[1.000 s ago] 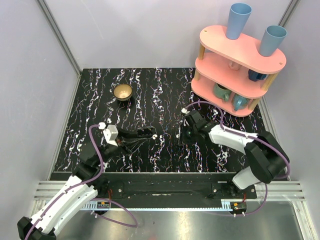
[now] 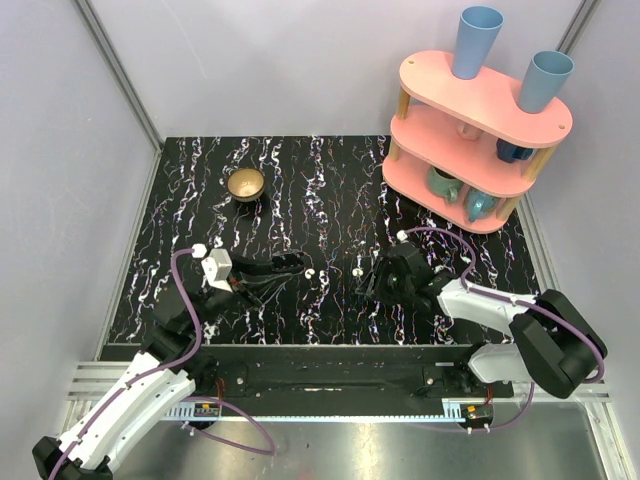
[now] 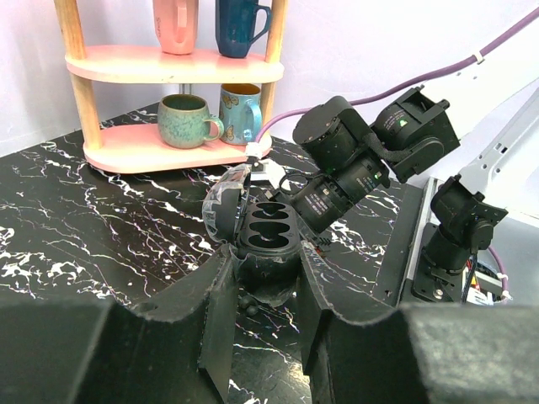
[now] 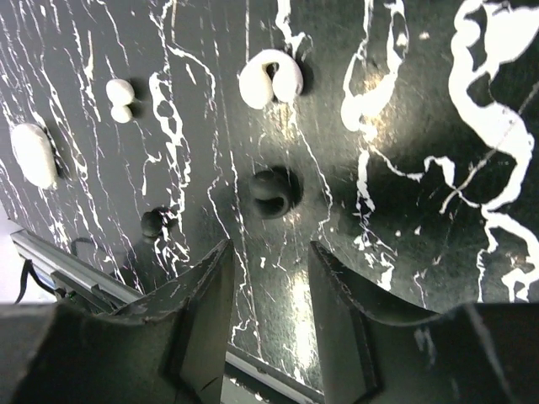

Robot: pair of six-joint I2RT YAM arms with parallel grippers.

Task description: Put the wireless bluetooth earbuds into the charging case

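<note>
My left gripper is shut on a black charging case [image 3: 269, 229], held up above the table at left of centre. The case's lid stands open, and several dark round wells face up. My right gripper hangs open and pointing down, nothing between its fingers. Just ahead of its fingertips, a black clip-shaped earbud [image 4: 271, 194] lies on the marble table. A smaller black piece [image 4: 152, 223] rests further left. Farther off lies a white C-shaped earbud [image 4: 271, 80]. Whether any well is filled is hard to tell.
A small white two-ball piece [image 4: 120, 99] and a white rounded object [image 4: 34, 156] lie to the left in the right wrist view. A gold bowl [image 2: 246, 184] sits at the back left. The pink shelf [image 2: 480, 95] with cups occupies the back right.
The right arm has shifted to the right and slightly toward the front edge, its gripper staying open. The left arm and the case have hardly moved.
</note>
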